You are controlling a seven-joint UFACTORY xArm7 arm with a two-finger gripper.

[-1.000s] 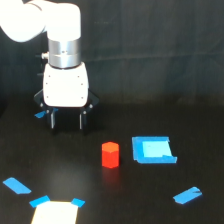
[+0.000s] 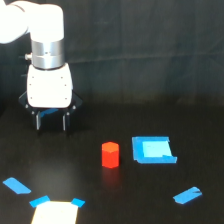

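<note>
A small red block [image 2: 110, 155] stands on the dark table, a little below the middle of the view. To its right, a pale light-blue square [image 2: 156, 149] lies within a border of blue tape [image 2: 151, 139]. My white gripper [image 2: 52, 121] is at the left, toward the back, pointing down. Its two dark fingers stand apart with nothing visible between them, so it is open. The block is well clear of it, to the right and nearer the camera.
At the front edge is a pale yellowish-white square [image 2: 54, 213] with blue tape at its corners. Loose strips of blue tape lie at the left [image 2: 17, 186] and lower right [image 2: 187, 195]. Dark bare table surrounds the block, and a black curtain [image 2: 150, 55] hangs behind.
My arm and gripper have shifted left, at about the same height and with the fingers still apart. The red block and the taped squares have not moved.
</note>
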